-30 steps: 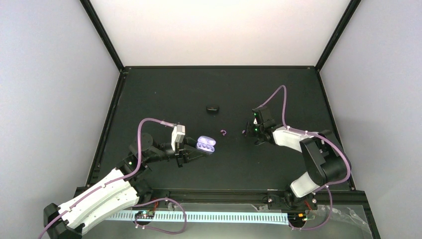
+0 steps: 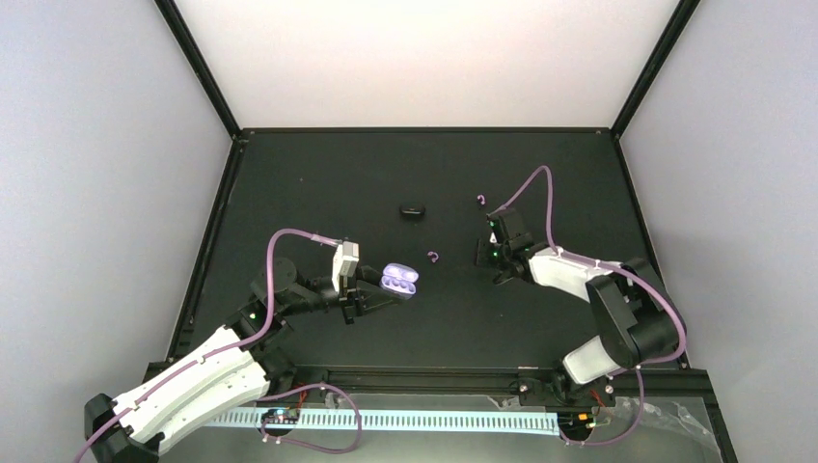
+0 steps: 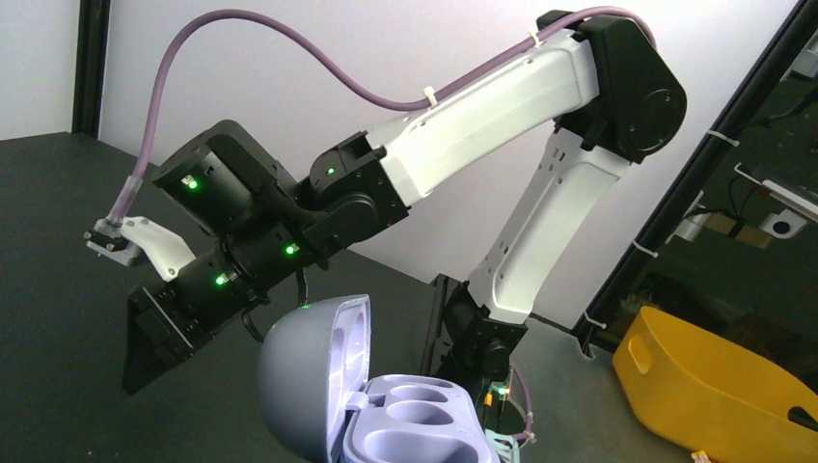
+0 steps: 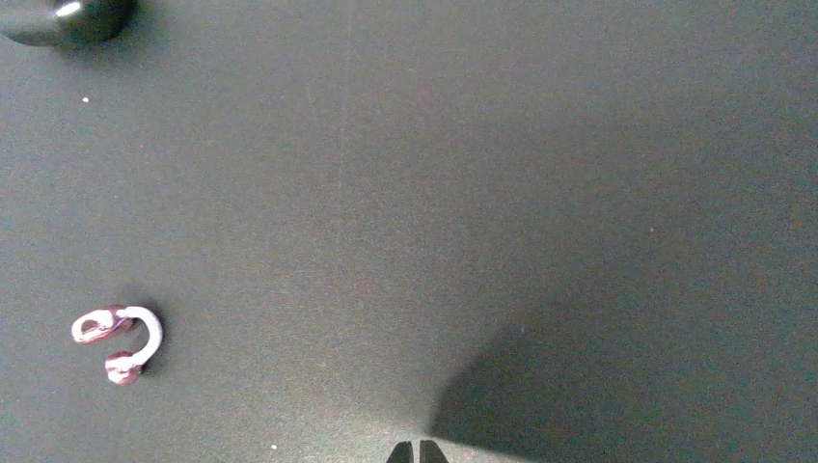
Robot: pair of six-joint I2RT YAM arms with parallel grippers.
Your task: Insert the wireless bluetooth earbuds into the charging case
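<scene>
The lavender charging case (image 2: 398, 280) stands open, lid up, with my left gripper (image 2: 384, 291) shut on it. In the left wrist view the case (image 3: 410, 424) shows empty-looking wells; the left fingers are out of that frame. One small pink-purple earbud (image 2: 433, 257) lies on the table between the case and my right gripper (image 2: 479, 257). The right wrist view shows that earbud (image 4: 118, 342) well left of the shut right fingertips (image 4: 401, 453), with nothing between them. A second earbud (image 2: 481, 200) rests farther back, outside the right wrist view.
A glossy black object (image 2: 412, 210) sits at the table's middle, behind the nearer earbud. Elsewhere the dark tabletop (image 2: 328, 174) is mostly clear. A yellow bin (image 3: 714, 386) stands beyond the table edge in the left wrist view.
An earbud that was at the right gripper's tips now lies farther back on the table, apart from it. My right gripper closed its fingers but didn't get hold of that earbud. The right arm has shifted slightly; the left arm and case are still.
</scene>
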